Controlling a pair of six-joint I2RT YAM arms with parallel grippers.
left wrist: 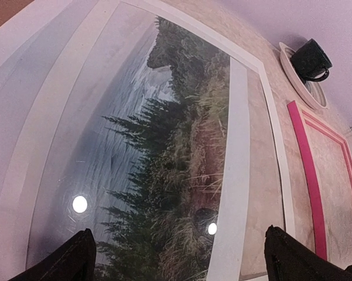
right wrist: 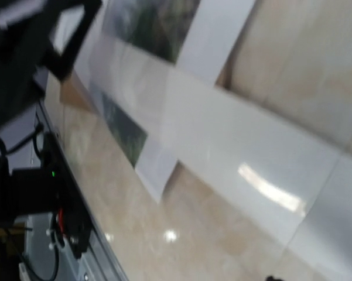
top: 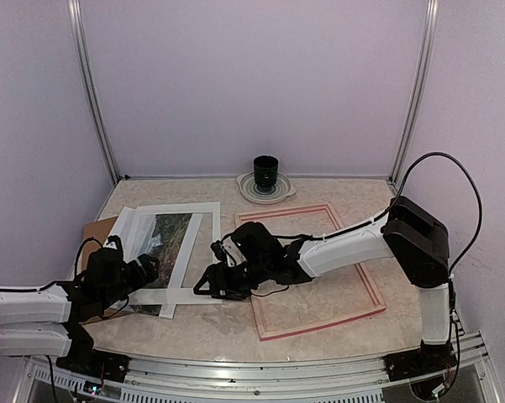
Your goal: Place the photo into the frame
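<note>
The photo, a landscape of water and trees with a white border, lies on the table at the left. Over it rests the white frame; the frame's front bar crosses the photo, whose white-bordered corner pokes out in front. My left gripper is above the photo, its fingers wide apart with nothing between them in the left wrist view. At the frame's front right corner is my right gripper, covering that corner in the top view; whether its fingers hold the bar is hidden.
A red-edged frame lies at the right, beneath my right arm. Brown cardboard shows at the left. At the back, a dark mug stands on a pale plate. Bare table fills the front middle.
</note>
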